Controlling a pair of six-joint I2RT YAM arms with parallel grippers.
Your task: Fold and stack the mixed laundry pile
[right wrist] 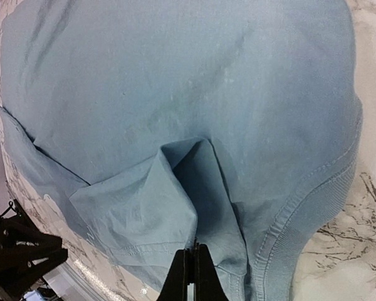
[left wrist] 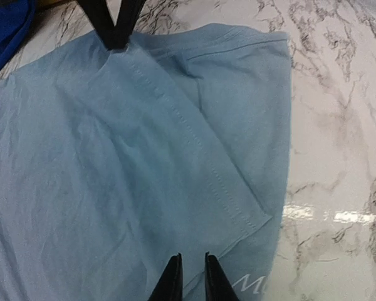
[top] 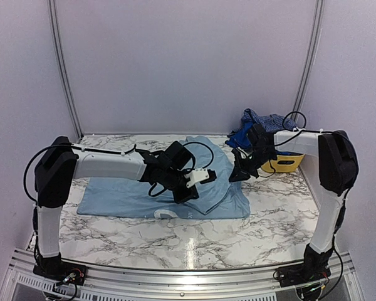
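A light blue shirt (top: pixel 113 200) lies spread on the marble table, part of its right side folded over, with white lettering near the front edge. Over the front middle of it hangs my left gripper, its fingers apart with nothing between them. My right gripper is shut at a raised fold of the shirt (right wrist: pixel 175 194) on the right side; whether any cloth is between the fingertips I cannot tell.
A yellow basket (top: pixel 279 164) with dark blue and patterned laundry (top: pixel 269 122) on it stands at the back right. Bare marble (top: pixel 144 238) runs along the front and right.
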